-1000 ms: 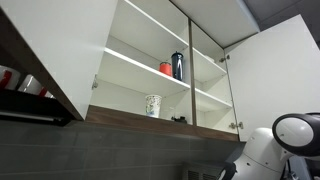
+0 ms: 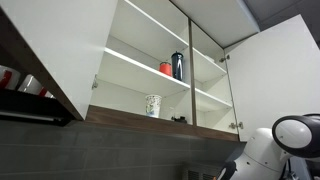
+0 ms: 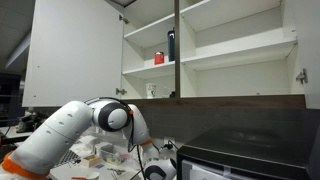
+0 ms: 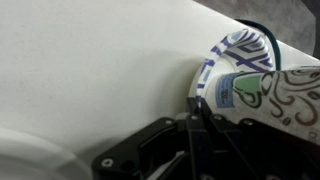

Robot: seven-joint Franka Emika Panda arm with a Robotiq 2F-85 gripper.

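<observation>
In the wrist view my gripper is shut, its dark fingers at the lower middle. Right by the fingertips is a white cup (image 4: 296, 98) with brown swirls and a green heart, a blue-striped rounded part (image 4: 240, 50) beside it. Whether a thin rim sits between the fingers cannot be told. The white arm (image 3: 62, 135) reaches down below the cupboard in exterior view 2. In exterior view 1 only part of the arm (image 2: 262, 155) shows, at the lower right.
An open white cupboard hangs above, holding a red can (image 2: 165, 68), a dark blue bottle (image 2: 178, 66) and a patterned cup (image 2: 153, 106). A black microwave (image 3: 240, 148) stands at the right. At the wrist view's lower left is a white round edge (image 4: 35, 155).
The arm at the bottom right of exterior view 1 has shifted only slightly. The cupboard and the things in it look the same.
</observation>
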